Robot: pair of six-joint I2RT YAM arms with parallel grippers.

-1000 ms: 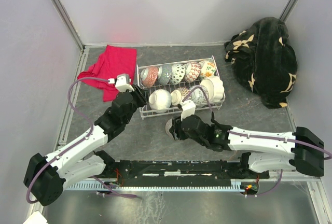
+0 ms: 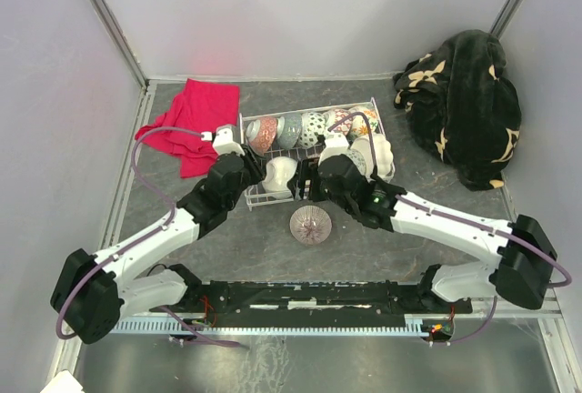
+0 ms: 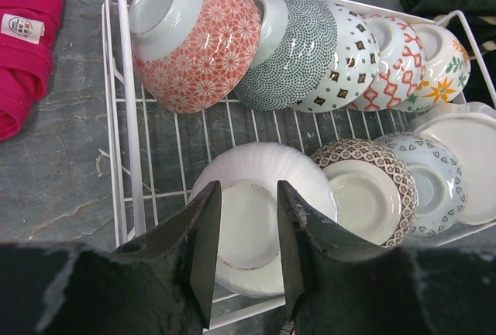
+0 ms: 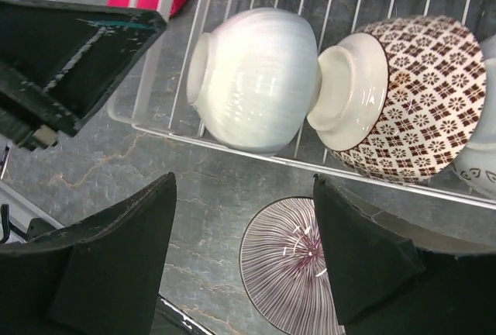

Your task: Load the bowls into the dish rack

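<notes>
A white wire dish rack point(image 2: 252, 196) holds patterned bowls along the back and more along the front: a plain white bowl point(image 2: 278, 175), a brown-patterned bowl point(image 4: 418, 102), a pale patterned one point(image 3: 434, 184) and white ones point(image 3: 465, 157). A striped bowl point(image 2: 310, 225) lies on the counter in front of the rack. My left gripper hangs over the rack's left end, partly open, fingers apart. My right gripper is above the front of the rack and the striped bowl, open, nothing visible between its fingers but the view of the bowl and counter.
A red cloth point(image 2: 200, 111) lies left of the rack, a dark patterned blanket point(image 2: 455, 106) at the right. The counter in front is clear apart from the striped bowl. Both arms are close together over the rack.
My right gripper has moved up toward the rack, uncovering the striped bowl on the counter. My left gripper has shifted slightly to the right over the rack.
</notes>
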